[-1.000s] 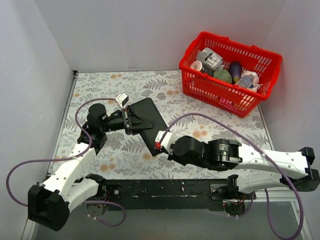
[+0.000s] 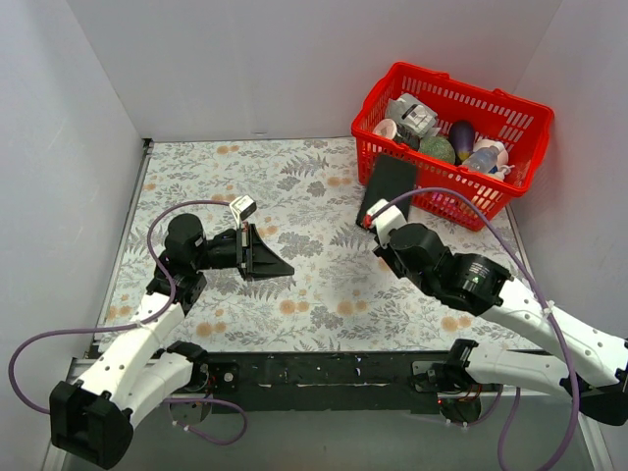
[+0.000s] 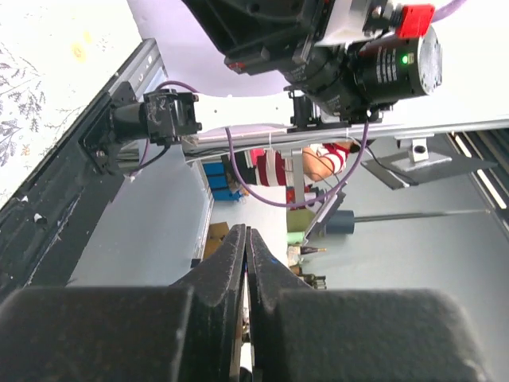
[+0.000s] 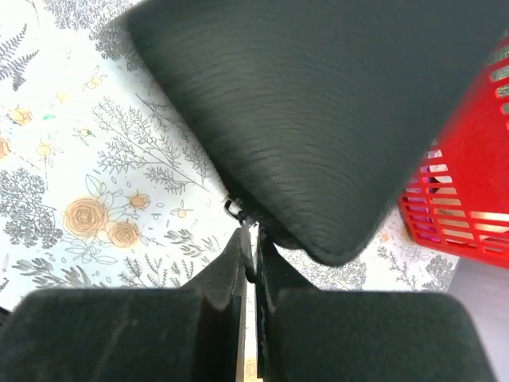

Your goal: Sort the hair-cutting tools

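A flat black case (image 2: pixel 390 184) hangs above the table just left of the basket, its near end at my right gripper (image 2: pixel 374 224). Close up in the right wrist view, the dark case (image 4: pixel 318 103) fills the upper part, and my right gripper is shut on a small bit at its lower edge. Whether anything lies inside the case cannot be seen. Over the left half of the table is my left gripper (image 2: pixel 285 268), shut, with nothing between its fingertips and pointing to the right.
At the back right stands a red basket (image 2: pixel 432 169) holding several items, among them an eggplant (image 2: pixel 461 137), a green round thing (image 2: pixel 438 149) and a clear bottle (image 2: pixel 481 160). The flower-patterned table (image 2: pixel 314 304) is bare at the middle and left.
The black case has left my left gripper and swung right and back toward the basket with my right arm. My left gripper, at the case a second ago, is now clear of it and nearly in the same place.
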